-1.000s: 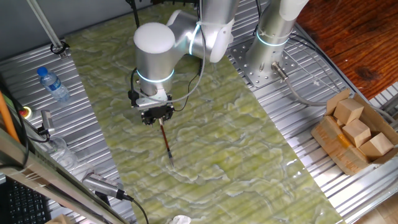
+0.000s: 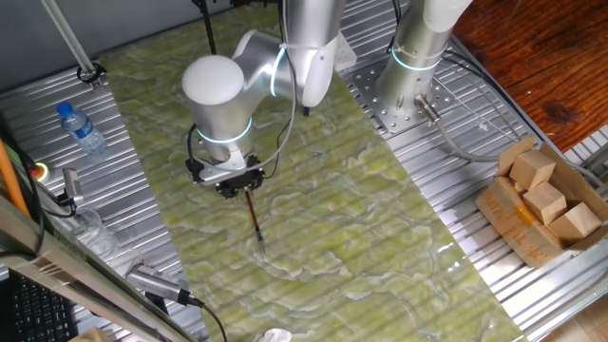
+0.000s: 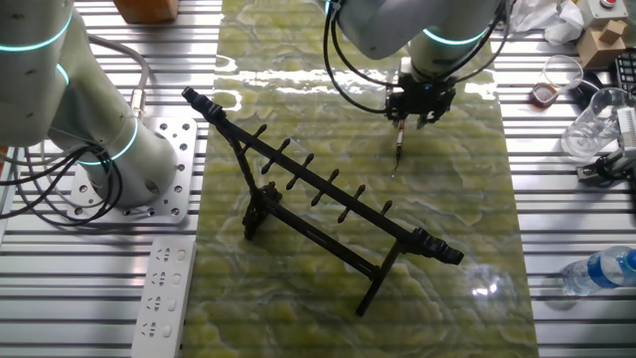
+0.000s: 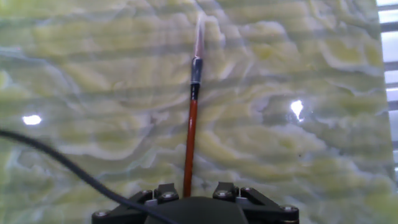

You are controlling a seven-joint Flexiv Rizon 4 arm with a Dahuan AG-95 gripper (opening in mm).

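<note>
A brush with a red-brown handle [image 4: 191,134], a dark ferrule and a pale tip lies on the green marbled sheet [image 4: 280,74]. My gripper is over the handle's end, its fingers apart. The handle runs up between them, closer to the left finger [image 4: 166,190], with a clear gap on the right. The wrist body hides the handle's end. In exterior view 1 the brush [image 2: 255,223] points away from below the gripper [image 2: 244,182]. A black rack with several pegs [image 3: 316,184] stands on the sheet in exterior view 2.
A cardboard box [image 2: 513,223] holding wooden blocks stands at the right. A water bottle [image 2: 83,129] is on the left slats, near clear cups [image 2: 93,233]. My arm's column base [image 2: 404,95] stands at the back right. The sheet beyond the brush is mostly clear.
The arm has shifted left, and the gripper has come slightly forward and turned a little over the handle's end. The brush has stayed in place.
</note>
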